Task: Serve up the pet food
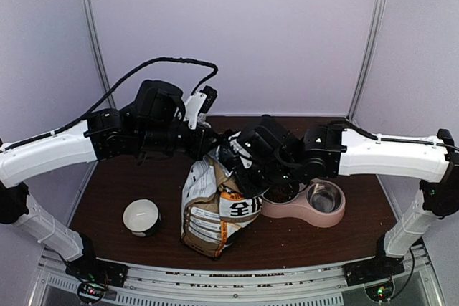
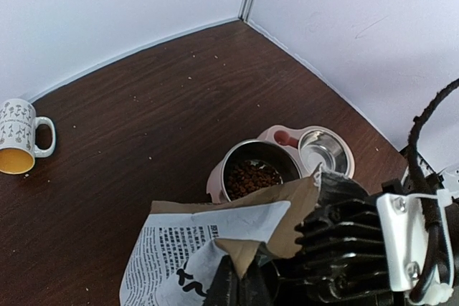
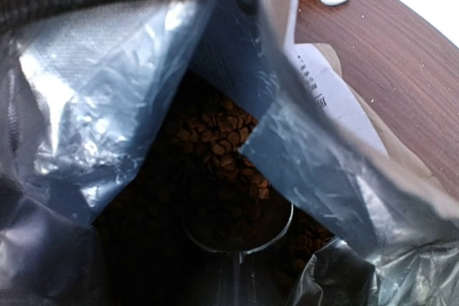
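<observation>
The brown-and-white food bag (image 1: pixel 219 216) stands open in the middle of the table. My left gripper is shut at the bag's upper edge, with paper at its fingers. My right gripper is down in the bag's mouth; in the right wrist view a metal scoop (image 3: pixel 240 249) sits among the brown kibble (image 3: pixel 226 141), its handle running toward the hidden fingers. The pink double feeder (image 1: pixel 301 213) stands to the bag's right, kibble in one steel bowl (image 2: pixel 251 177), the other bowl (image 1: pixel 323 197) showing no kibble.
A white bowl (image 1: pixel 141 215) sits on the front left of the table (image 2: pixel 136 134). A white mug (image 2: pixel 16 134) lies on its side at the back. Walls close the table's back and sides.
</observation>
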